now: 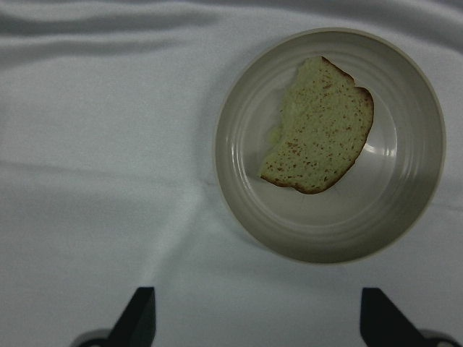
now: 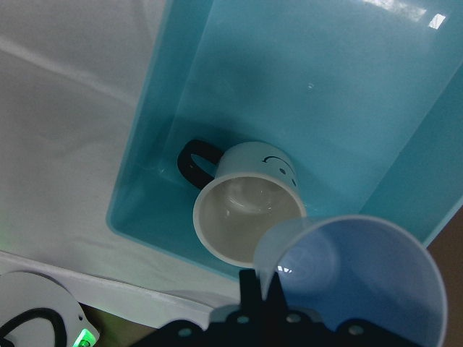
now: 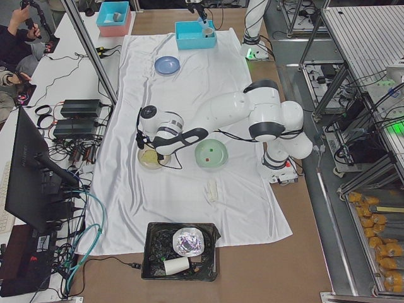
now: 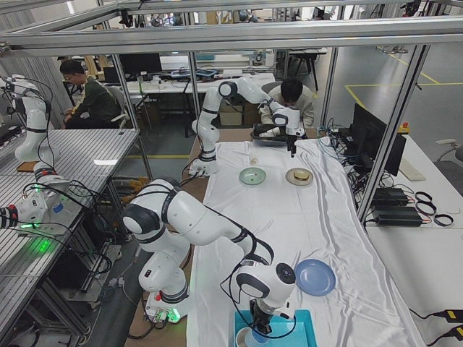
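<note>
A slice of bread (image 1: 317, 126) lies on a beige plate (image 1: 239, 202). My left gripper stands open over the cloth beside it, nothing between its fingers. My right gripper is shut on the rim of a translucent blue cup (image 2: 362, 282), held over a turquoise bin (image 2: 304, 87). A white mug with a black handle and face print (image 2: 249, 217) lies in that bin, partly hidden by the cup.
A green plate (image 3: 211, 153) and a blue plate (image 3: 166, 65) sit on the white cloth. A black tray (image 3: 161, 252) with foil and a white roll stands at one end. Much of the cloth is clear.
</note>
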